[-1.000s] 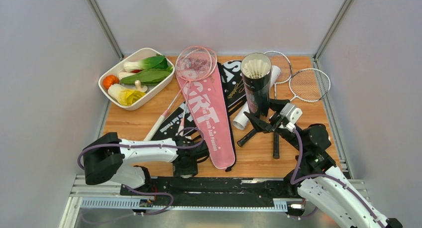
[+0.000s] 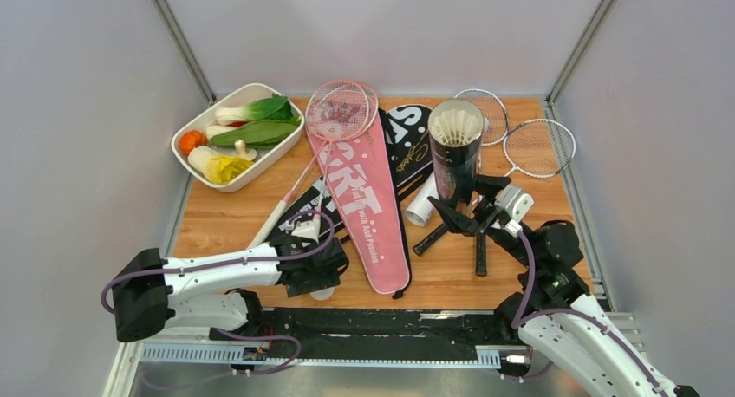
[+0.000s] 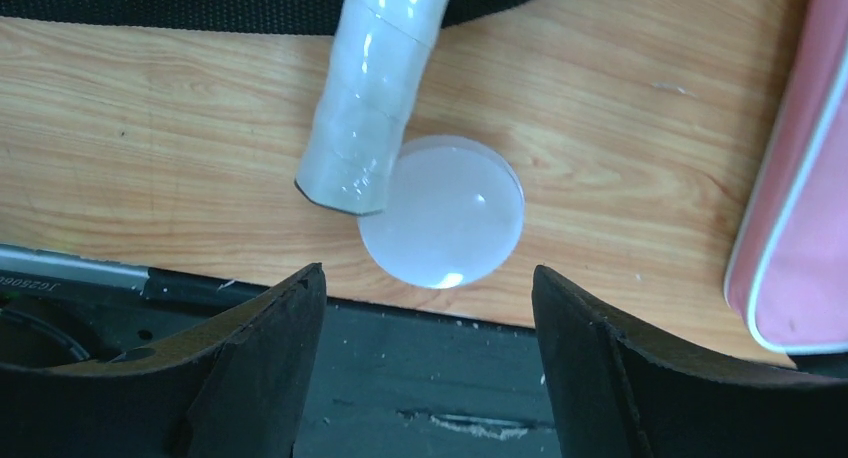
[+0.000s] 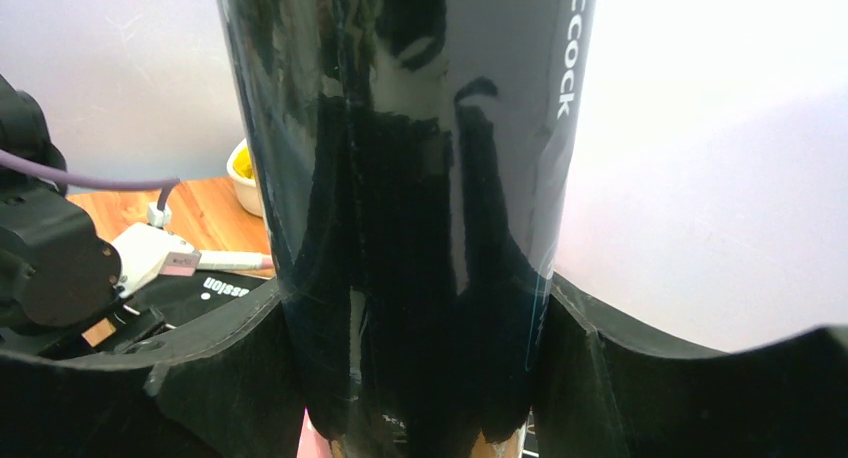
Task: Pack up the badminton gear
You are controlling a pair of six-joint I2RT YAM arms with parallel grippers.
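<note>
A shuttlecock tube (image 2: pixel 455 146) stands in my right gripper, its dark body filling the right wrist view; shuttlecocks show in its open top. My left gripper is open above the table's front, near a white round lid (image 3: pixel 445 218) and a pale racket handle (image 3: pixel 375 88). Two pink rackets (image 2: pixel 338 111) lie across a pink bag (image 2: pixel 373 224) and black bags (image 2: pixel 407 128). Two white rackets (image 2: pixel 537 150) with black handles lie on the right, beside a white cylinder (image 2: pixel 419 206).
A white bin (image 2: pixel 199 120) of vegetables stands at the back left. Grey walls enclose the sides and back. Bare wood (image 2: pixel 217 224) shows at the left. A dark strip (image 2: pixel 381 328) runs along the front edge.
My left arm has shifted about, uncovering more of the round lid. My right gripper and the tube have moved slightly right.
</note>
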